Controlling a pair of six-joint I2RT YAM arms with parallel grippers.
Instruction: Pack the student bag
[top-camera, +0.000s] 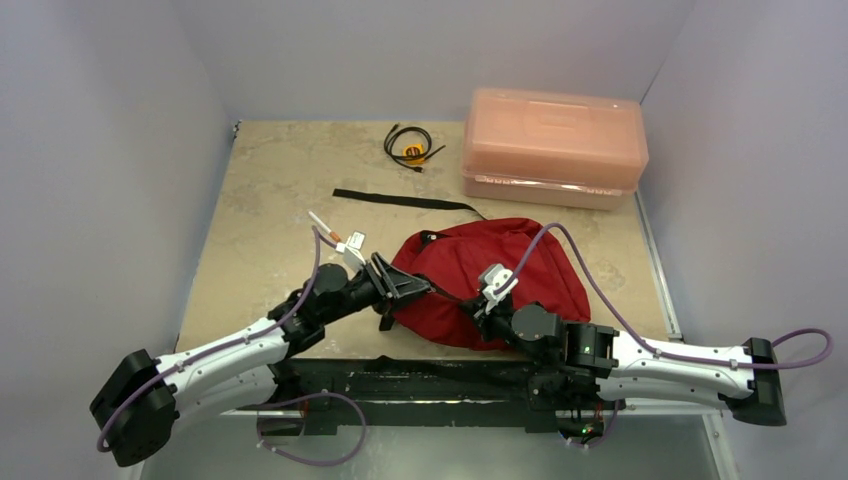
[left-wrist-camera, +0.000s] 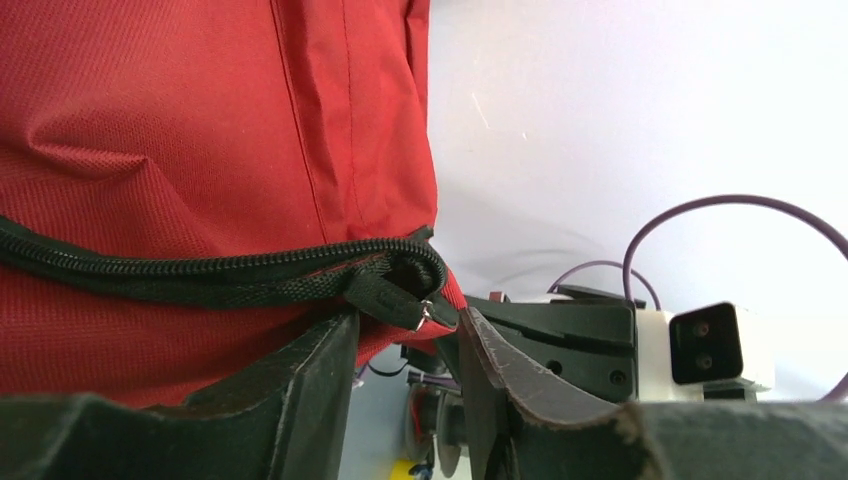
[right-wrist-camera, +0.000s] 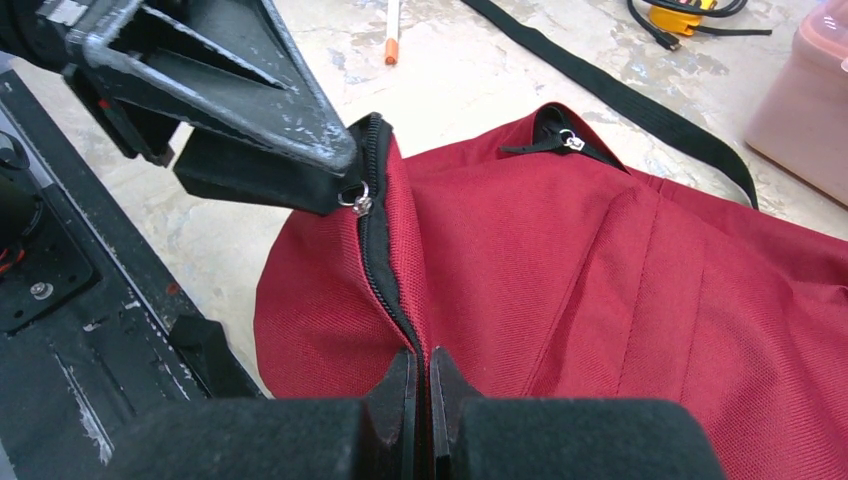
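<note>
A red bag (top-camera: 540, 280) lies on the table's front. My left gripper is part open around the end of a black zipper (left-wrist-camera: 250, 266), where a dark tab with a metal piece sits between or just above its fingertips; I cannot tell whether they touch it. In the right wrist view the zipper's slider (right-wrist-camera: 362, 204) shows beside the left fingers. My right gripper is shut on the zippered edge of the bag, below that slider. A second slider (right-wrist-camera: 570, 142) lies on the bag's far side.
A pink lidded box (top-camera: 554, 140) stands at the back right. A coiled black cable (top-camera: 393, 140) with a yellow item lies at the back middle, a black strap (top-camera: 395, 198) behind the bag. A white pen (right-wrist-camera: 393, 30) shows left of them. The table's left part is clear.
</note>
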